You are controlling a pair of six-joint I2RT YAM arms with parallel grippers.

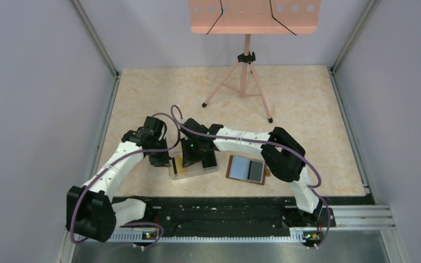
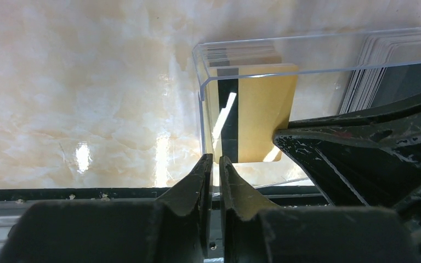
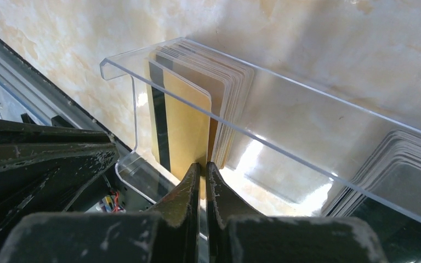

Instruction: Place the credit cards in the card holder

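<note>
In the left wrist view, a gold card with a black stripe (image 2: 266, 118) stands in front of a stack at the left end of a clear box (image 2: 200, 131). My left gripper is slightly open at the box's left end, a narrow gap between its tips and no card held. The right gripper is shut, its fingertips against the gold card's right edge; no card shows clearly between them. The brown card holder (image 1: 229, 167) lies to the right in the top view, a light-blue card (image 1: 240, 167) and a dark one (image 1: 256, 171) showing on it.
Dark cards (image 1: 209, 160) fill the box's right end, with clear space between the stacks. A pink stand (image 1: 244, 82) rises behind on the table. Both grippers are close together over the box. The table's right side is otherwise bare.
</note>
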